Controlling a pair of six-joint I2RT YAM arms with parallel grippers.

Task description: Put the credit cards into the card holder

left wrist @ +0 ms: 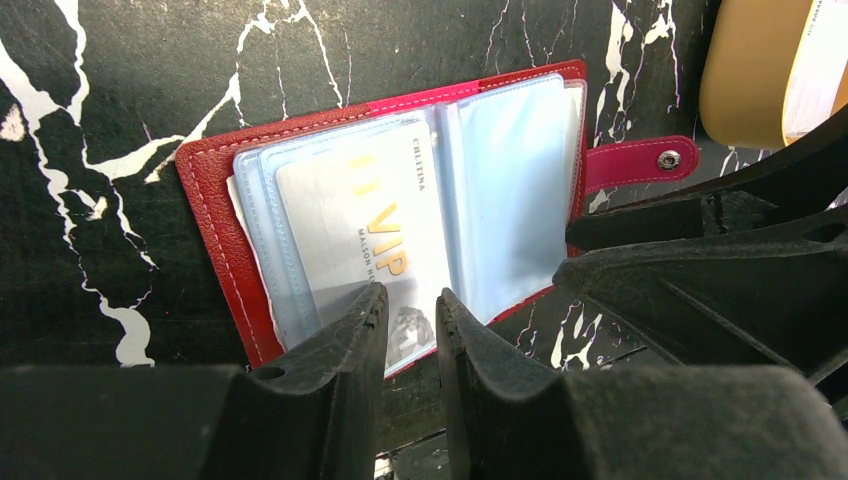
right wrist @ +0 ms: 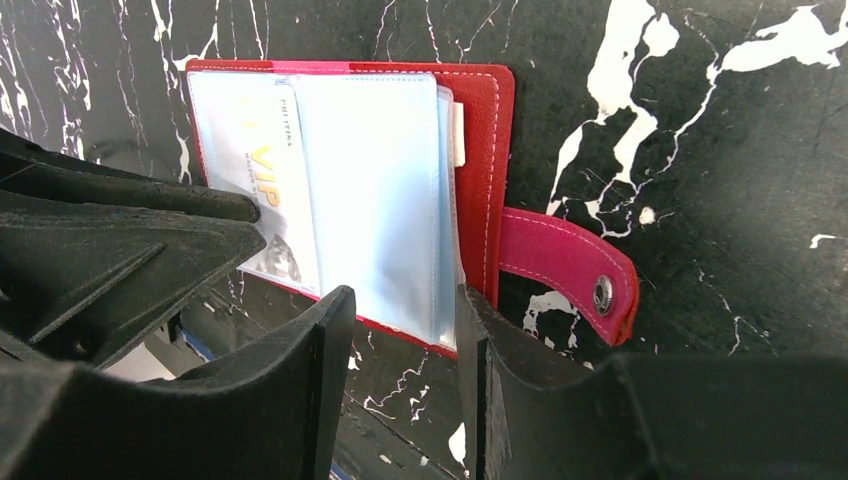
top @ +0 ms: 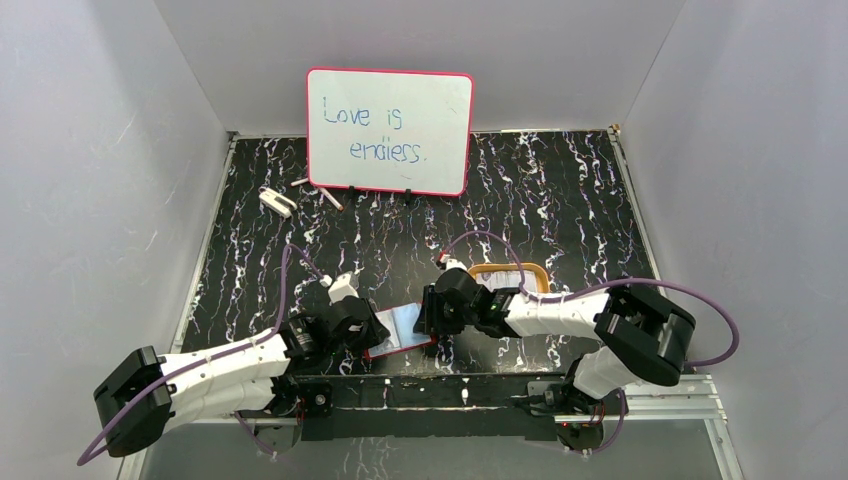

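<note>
A red leather card holder [left wrist: 225,250] with pale blue plastic sleeves lies open on the black marble table. A white CHLITINA VIP card [left wrist: 350,220] is in its left side. My left gripper is low at the left sleeves' lower edge, fingers close together; what is between them is hard to make out. My right gripper stands open at the lower edge of the right-hand sleeves [right wrist: 370,190].
A tan tray [top: 540,275] with white cards lies to the right, partly behind the right arm. A whiteboard [top: 388,130], an eraser [top: 278,202] and markers are at the back. The table centre is clear.
</note>
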